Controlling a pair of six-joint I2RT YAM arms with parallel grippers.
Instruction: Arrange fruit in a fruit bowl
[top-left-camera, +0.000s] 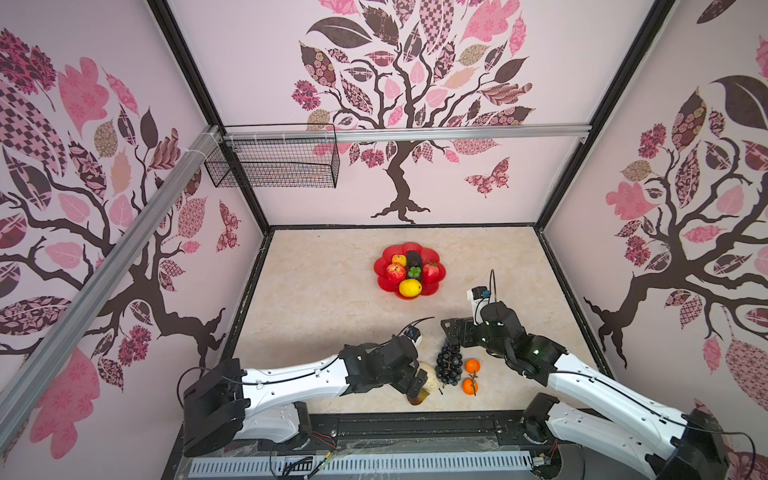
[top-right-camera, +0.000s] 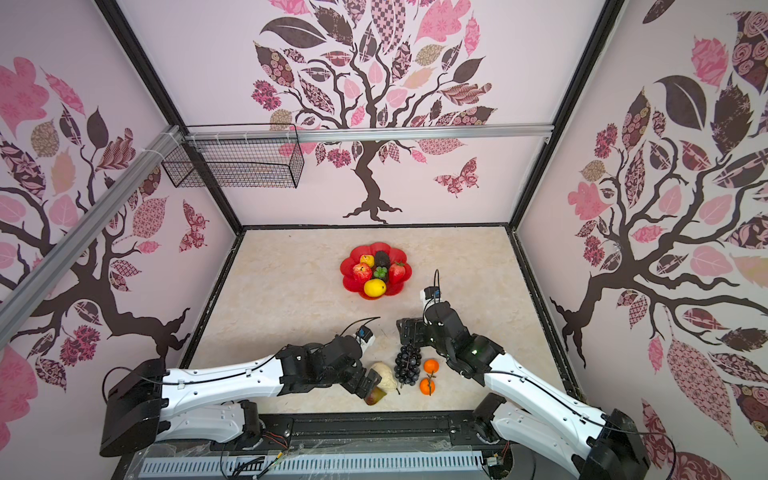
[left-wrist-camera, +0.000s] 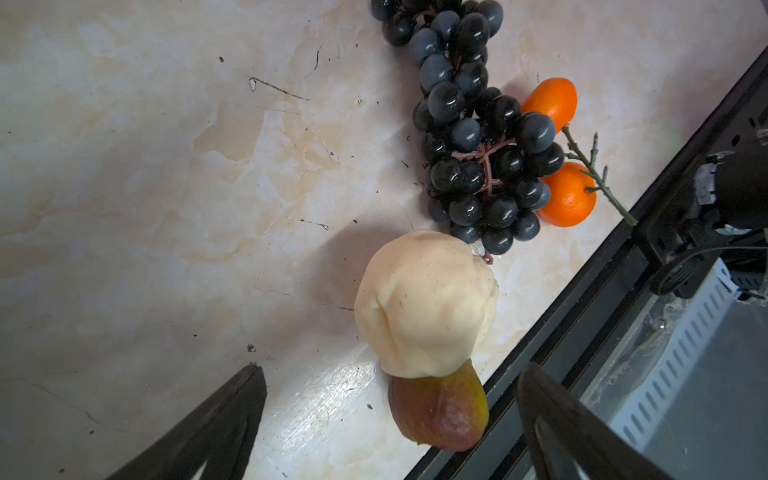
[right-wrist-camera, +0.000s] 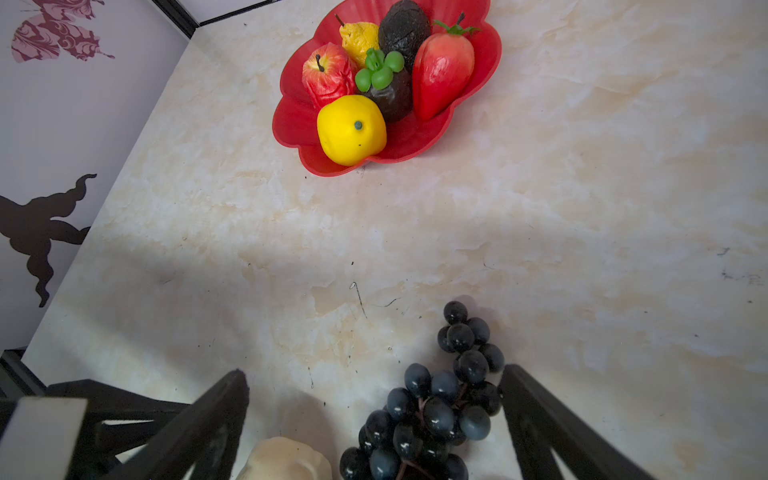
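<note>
The red petal-edged bowl (right-wrist-camera: 292, 120) holds a yellow fruit (right-wrist-camera: 352, 130), a red apple (right-wrist-camera: 328, 76), a pear, an avocado, a strawberry (right-wrist-camera: 444, 72) and a dark fruit with a green top. My left gripper is open above a cream-coloured rounded item (left-wrist-camera: 428, 304) and a brown-red fruit (left-wrist-camera: 441, 406); both show in the gap between its fingers, not gripped. My right gripper hangs open over the black grapes (right-wrist-camera: 440, 412), nothing held. Beside the grapes lie two orange fruits (left-wrist-camera: 568, 194) with a green stem.
A black rail (top-left-camera: 400, 417) borders the table's front edge, close by the brown-red fruit. My left arm shows at the right wrist view's lower left. Between bowl and grapes, the table (right-wrist-camera: 384, 224) is bare, as is its left side.
</note>
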